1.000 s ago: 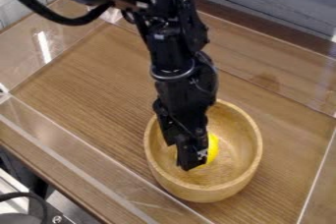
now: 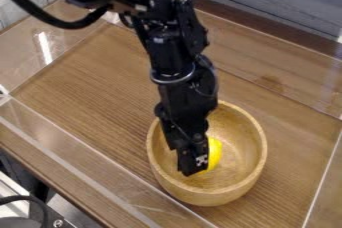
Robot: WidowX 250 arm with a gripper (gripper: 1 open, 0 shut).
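Observation:
My black gripper (image 2: pixel 190 150) reaches down into a beige bowl (image 2: pixel 238 184) near the front of the wooden table. A yellow object (image 2: pixel 214 153) lies in the bowl just right of the fingertips, partly hidden behind them. The gripper's body covers much of the bowl's left interior, and I cannot tell whether the fingers are touching or holding the yellow object.
The table (image 2: pixel 94 92) is clear to the left and behind the bowl. A light wall runs along the back, and cables hang at the lower left beyond the table edge.
The gripper has shifted only slightly within the bowl over the last second. The bowl and yellow object look in about the same place.

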